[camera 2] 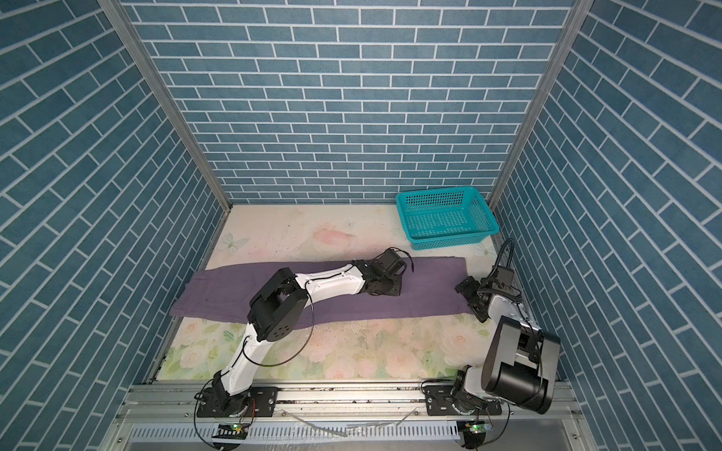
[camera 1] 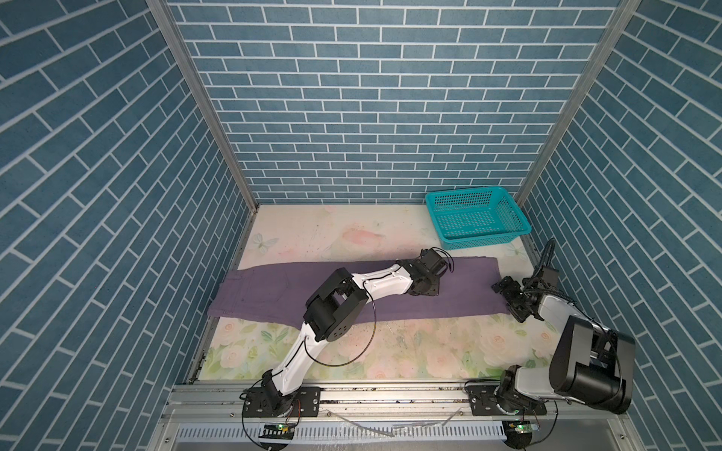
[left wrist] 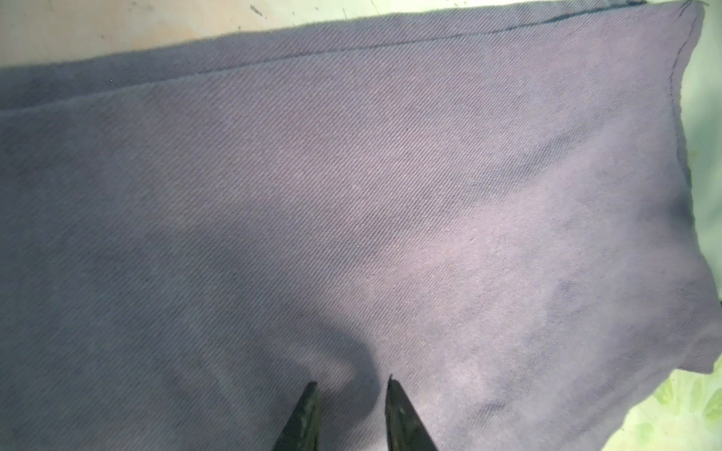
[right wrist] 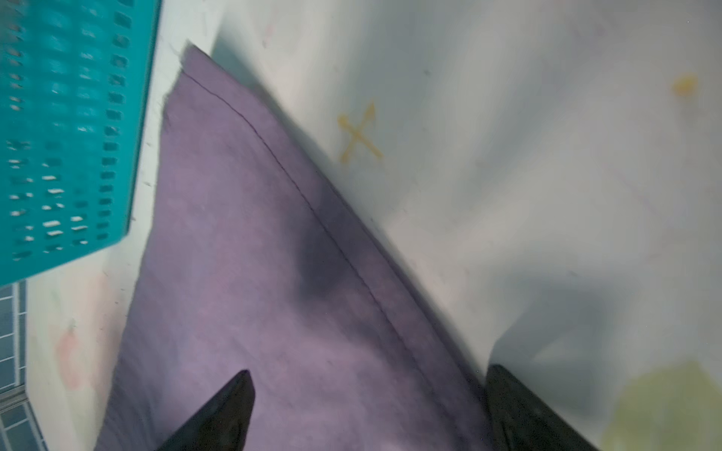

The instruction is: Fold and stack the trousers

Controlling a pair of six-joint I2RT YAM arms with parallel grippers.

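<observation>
The purple trousers lie flat in a long strip across the table, legs laid one over the other. One end fills the left wrist view, where a lower layer shows along the top edge. My left gripper is over the right half of the cloth, pointing down, its fingertips a little apart with no fold visible between them. At the right end, my right gripper stands wide open over the stitched hem. One finger is at the hem's outer edge, the other over the cloth; whether they touch it I cannot tell.
An empty teal basket stands at the back right, close to the trousers' far edge. Bare flowered table lies in front of the cloth and behind it at left. Brick-patterned walls enclose the back and both sides, the right one close to my right arm.
</observation>
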